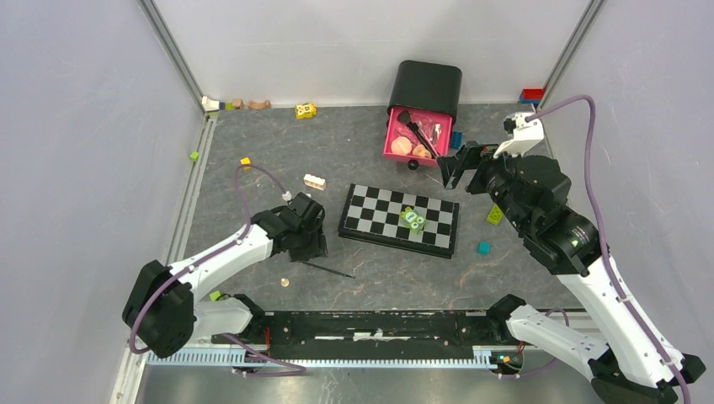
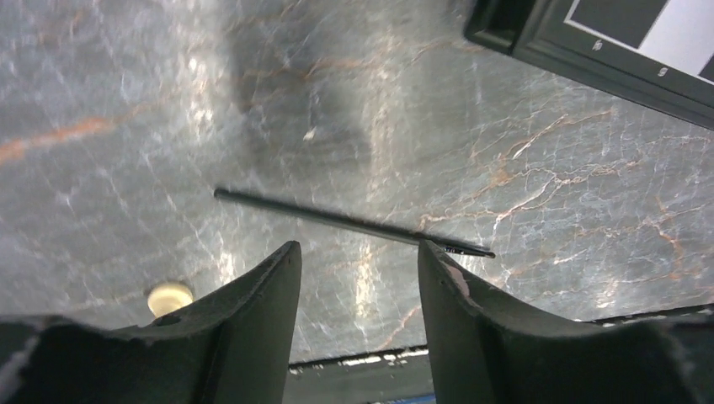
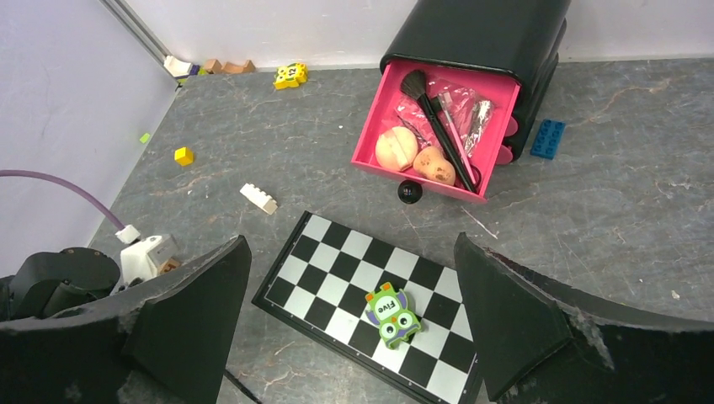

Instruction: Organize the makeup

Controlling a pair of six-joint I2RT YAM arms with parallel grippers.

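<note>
A thin black pencil-like stick lies on the grey table in front of the chessboard's near left corner. My left gripper is above it, fingers apart and nothing held between them. The stick's tapered end overlaps the right finger in the left wrist view; contact cannot be told. The pink drawer of the black organizer is pulled out, holding a black brush, two beige sponges, a pink stick and a clear packet. My right gripper hangs high on the right, open and empty.
The chessboard lies mid-table with a green-purple owl block on it. Scattered about are a white brick, a teal cube, a green brick and a beige disc.
</note>
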